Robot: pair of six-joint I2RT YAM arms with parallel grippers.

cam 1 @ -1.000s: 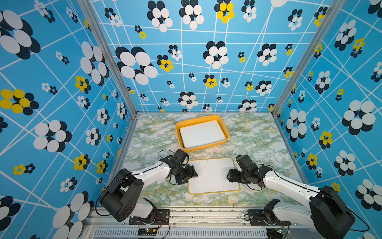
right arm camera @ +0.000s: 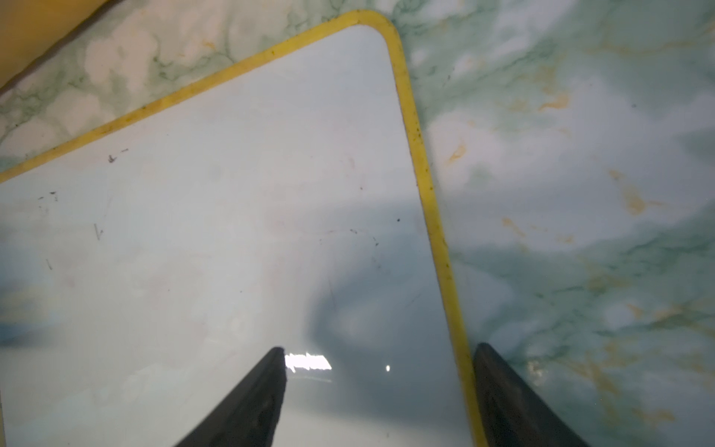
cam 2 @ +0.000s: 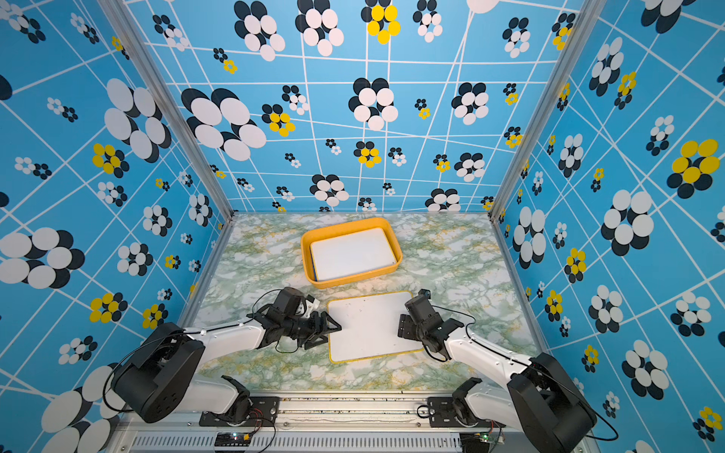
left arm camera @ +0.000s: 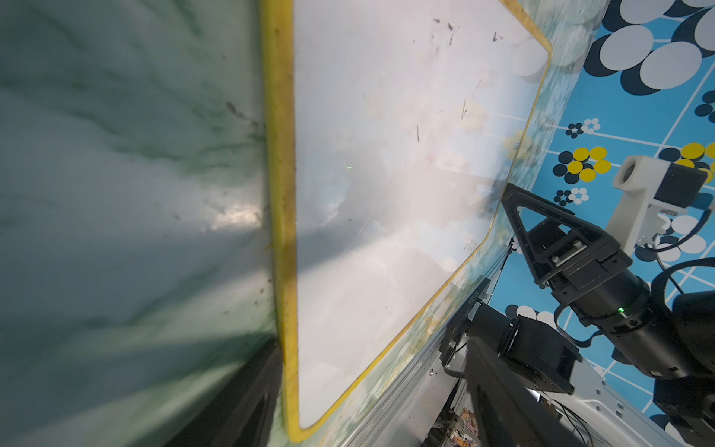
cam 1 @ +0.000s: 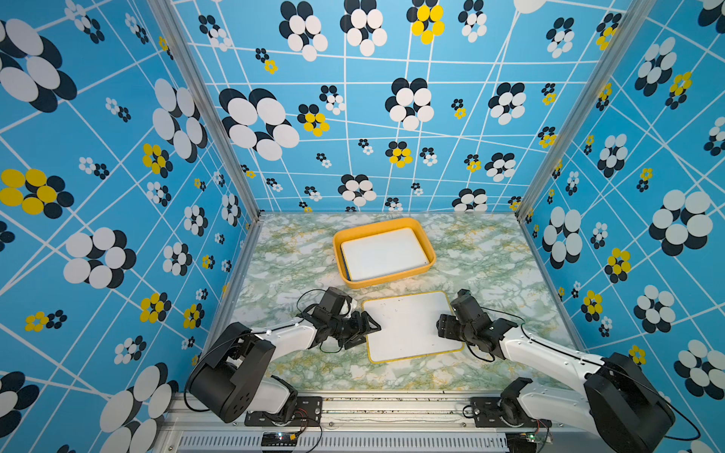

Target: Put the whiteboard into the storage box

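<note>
A white whiteboard (cam 1: 409, 328) with a yellow rim lies flat on the table between my two grippers, a few dark marks on its face. The orange storage box (cam 1: 432, 255) stands behind it. At the board's left edge is my left gripper (cam 1: 370, 324), its fingers (left arm camera: 249, 402) apart; the yellow rim runs between them, close to one finger. Over the right edge sits my right gripper (cam 1: 445, 328), open, with one fingertip (right arm camera: 257, 387) above the white face and the other beside the yellow rim. Neither gripper visibly clamps the board.
Another white board (cam 2: 353, 253) with a yellow edge lies inside the box. A strip of marbled table (cam 1: 483, 256) is bare to the right of the box, and more is clear on its left. A metal rail (cam 1: 392, 404) runs along the front.
Over the last second the whiteboard has shifted to the right and slightly toward the box, turning a little. Both grippers have moved slightly to the right. The box has stayed still.
</note>
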